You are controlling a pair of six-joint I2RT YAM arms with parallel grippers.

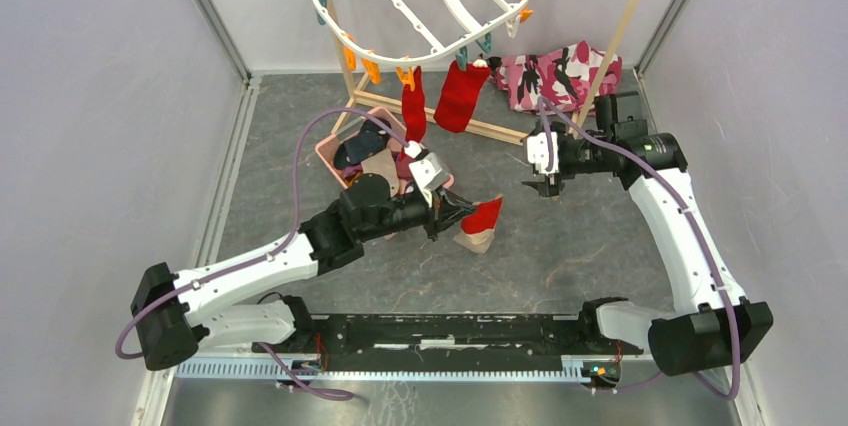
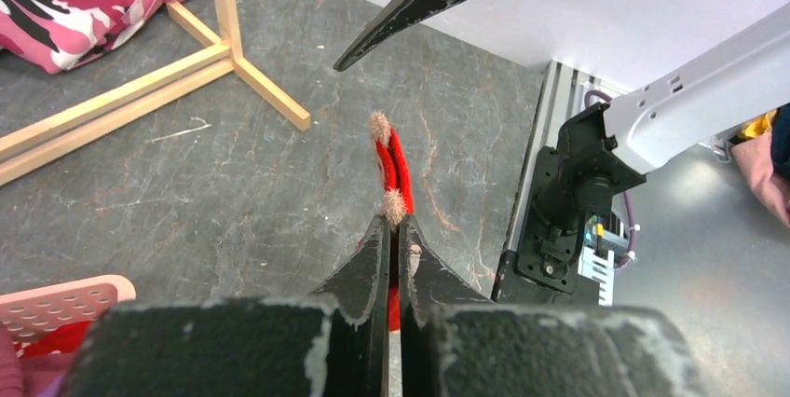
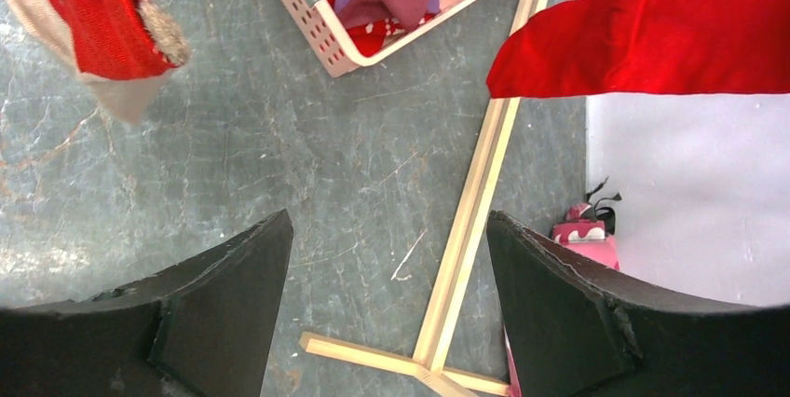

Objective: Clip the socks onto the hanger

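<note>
A red sock with a beige end [image 1: 480, 226] hangs from my left gripper [image 1: 472, 208], whose fingers are shut on its edge. In the left wrist view the same red sock [image 2: 401, 169] shows folded double just beyond the fingertips. My right gripper stands apart from it with its fingers spread and nothing between them. Two red socks, one narrow [image 1: 413, 106] and one wider [image 1: 462, 96], hang from the near rim of the white round hanger [image 1: 432, 53]. Several orange and teal clips, such as an orange clip [image 1: 371, 70], line that rim.
A pink basket [image 1: 325, 151] of clothes stands on the floor left of centre, partly behind my left arm. Wooden stand bars [image 1: 490, 130] cross the floor under the hanger. A pink camouflage bundle [image 1: 560, 78] lies at the back right. Floor at centre right is clear.
</note>
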